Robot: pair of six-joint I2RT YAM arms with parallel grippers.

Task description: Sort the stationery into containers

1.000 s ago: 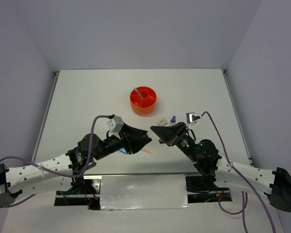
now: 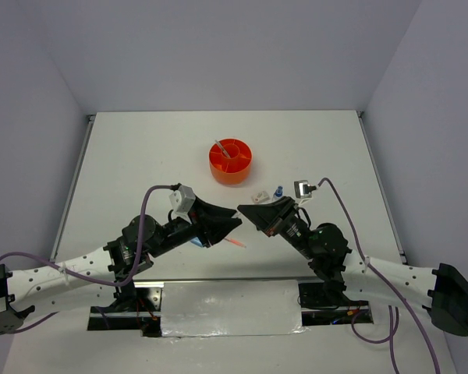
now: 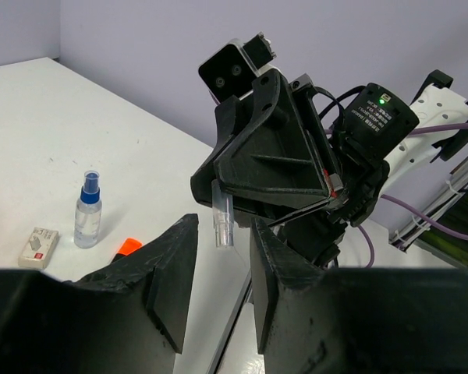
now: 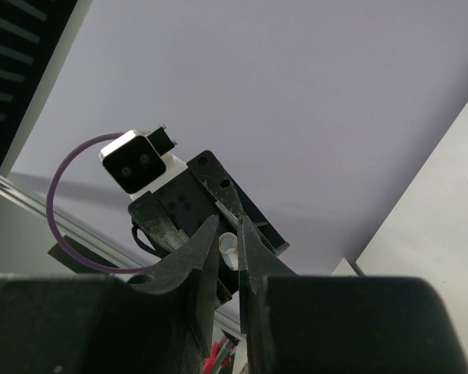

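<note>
A clear tube-like piece (image 3: 223,214), probably part of a pen, sticks out from my right gripper (image 2: 246,209), which is shut on it. Its pale round end (image 4: 228,251) shows between the right fingers. Facing it at close range, my left gripper is open, with a gap between its fingers and the tube's tip in line with that gap. A round orange organizer (image 2: 229,176) with compartments holds a pale stick-like item (image 2: 221,149). A boxed eraser (image 3: 39,248) and a small blue-capped spray bottle (image 3: 87,214) rest on the table.
An orange-ended item (image 3: 128,248) lies near the bottle, partly hidden by the left gripper. Below the grippers are a thin orange item (image 2: 235,242) and a blue item (image 2: 196,241). The white table (image 2: 140,148) is clear at back left and right.
My right gripper has shifted slightly left, closer to the left gripper. The left arm has barely moved. The organizer and table items stay put.
</note>
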